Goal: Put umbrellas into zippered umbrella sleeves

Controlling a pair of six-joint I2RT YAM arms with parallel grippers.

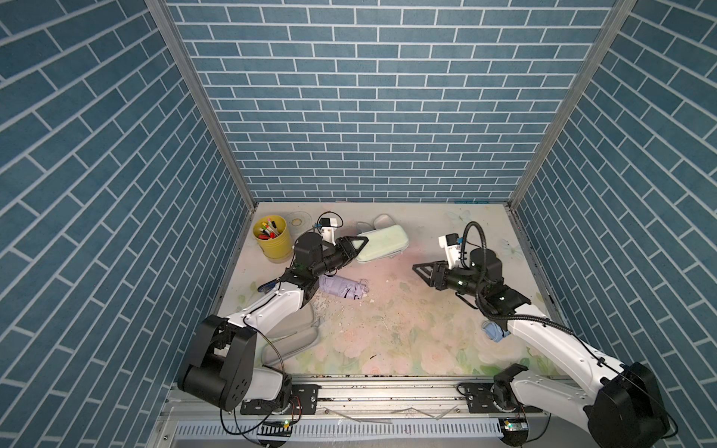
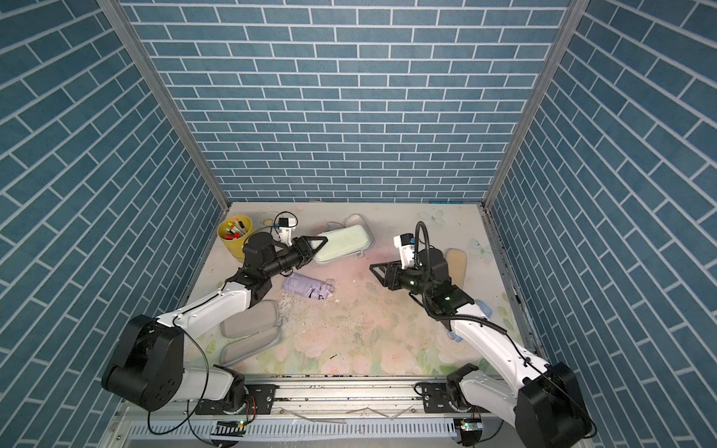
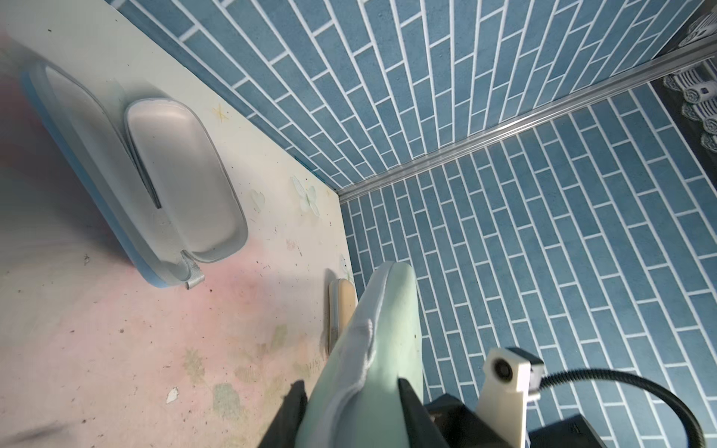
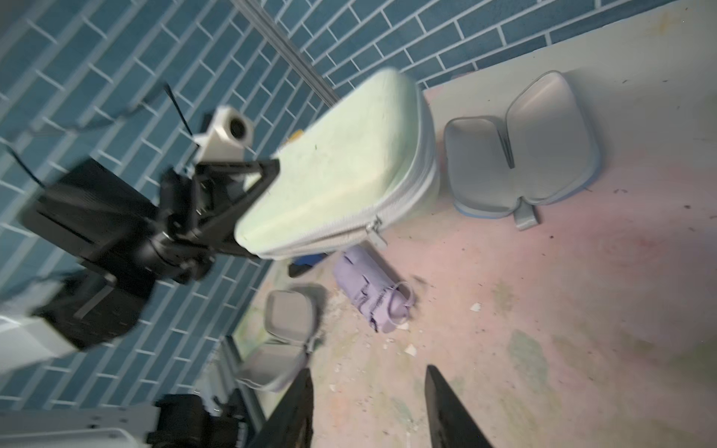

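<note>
A pale green zippered sleeve hangs above the table with my left gripper shut on its left end. In the right wrist view its zipper pull dangles at the lower edge, and the sleeve looks closed. My right gripper is part open and empty, some way right of the sleeve. A folded lilac umbrella lies on the table below the left arm. Another folded umbrella, blue, is mostly behind the right arm. Two grey sleeves lie open: one at the back, one at the front left.
A yellow bucket of pens stands at the back left. One tan case lies at the right, partly behind the right arm. The table's centre front is clear.
</note>
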